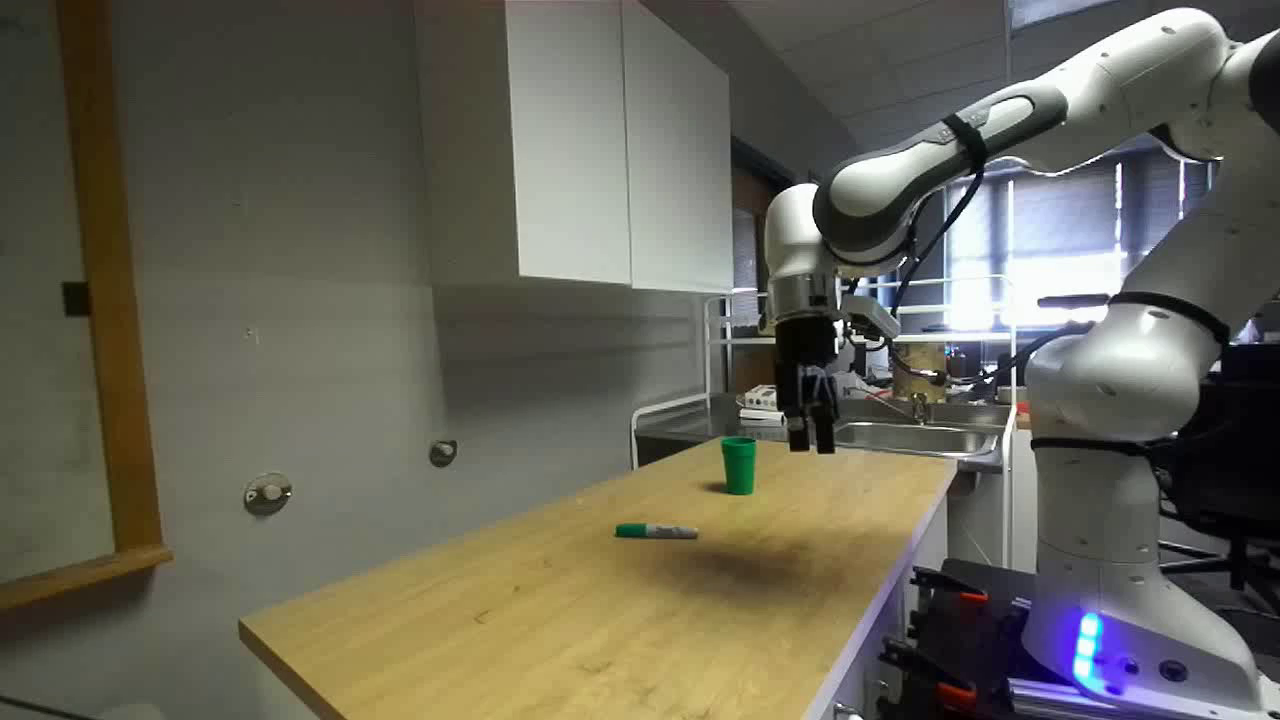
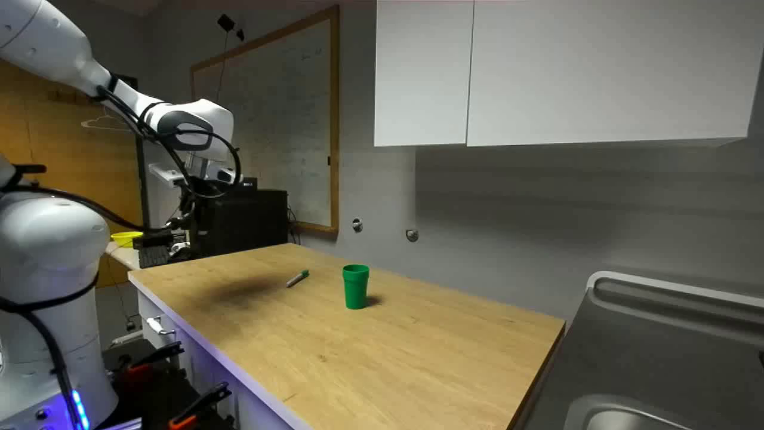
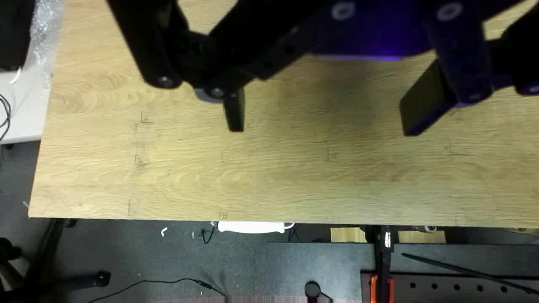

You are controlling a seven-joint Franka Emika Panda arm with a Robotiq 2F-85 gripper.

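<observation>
A green cup stands upright on the wooden table, and a green-capped marker lies apart from it on the same surface. In the second exterior view the cup is nearer that camera than the marker. My gripper hangs above the table, clear of both objects. Its fingers are spread wide in the wrist view, with only bare wood below the gap, so it is open and empty. Neither cup nor marker shows in the wrist view.
The wooden table is mostly bare. White cabinets hang on the wall above its far side. A sink lies beyond one end, and a black monitor stands past the other. Clamps sit beside the robot's base.
</observation>
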